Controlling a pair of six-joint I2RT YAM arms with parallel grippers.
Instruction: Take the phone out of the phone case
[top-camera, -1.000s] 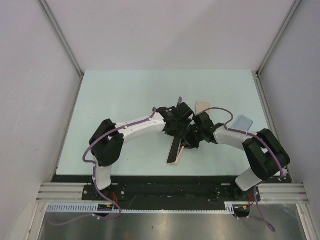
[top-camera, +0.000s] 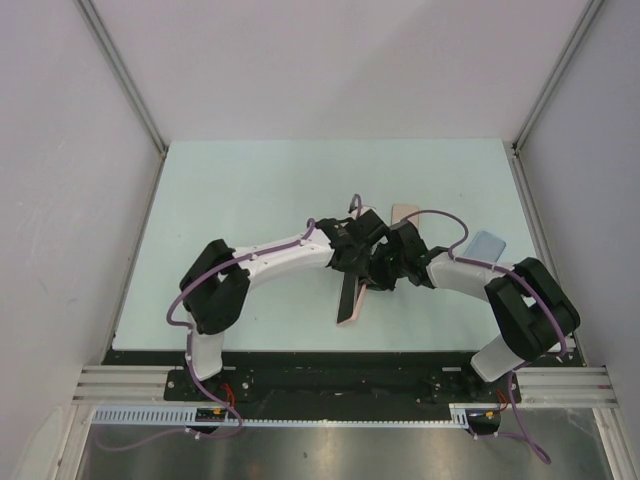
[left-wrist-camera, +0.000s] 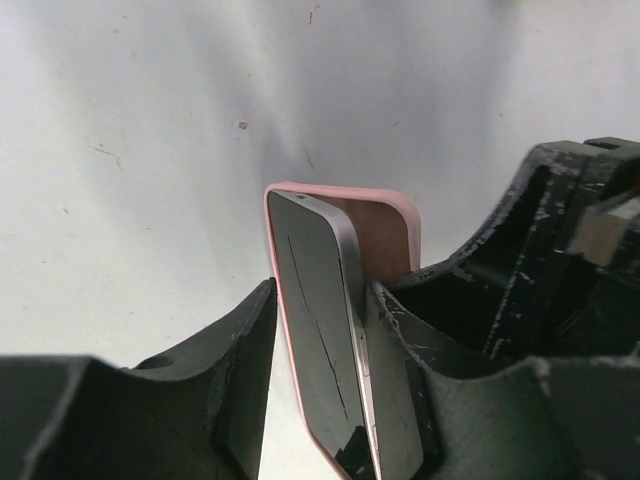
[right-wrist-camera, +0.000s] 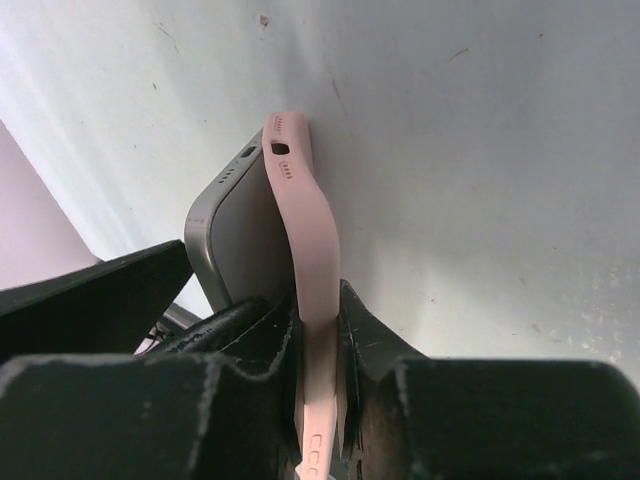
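Note:
A dark-screened phone (left-wrist-camera: 322, 310) stands on edge, tilted partly out of its pink case (left-wrist-camera: 395, 222); a gap shows between the phone's back and the case's inside. In the left wrist view, my left gripper straddles the phone, one finger (left-wrist-camera: 245, 375) on the screen side and the other by its metal side edge. Its fingers are part open. My right gripper is shut on the rim of the pink case (right-wrist-camera: 310, 225). Beside that rim, the phone's grey back (right-wrist-camera: 250, 245) leans away to the left. From above, both grippers hide only the far part of the phone and case.
A flat pinkish-beige item (top-camera: 405, 212) lies behind the grippers, and a pale blue one (top-camera: 486, 247) rests at the right. The white table (top-camera: 230, 190) is clear on its left and far side. Both grippers are crowded together.
The near end of the phone and case has moved a touch to the right. My right arm looks unmoved.

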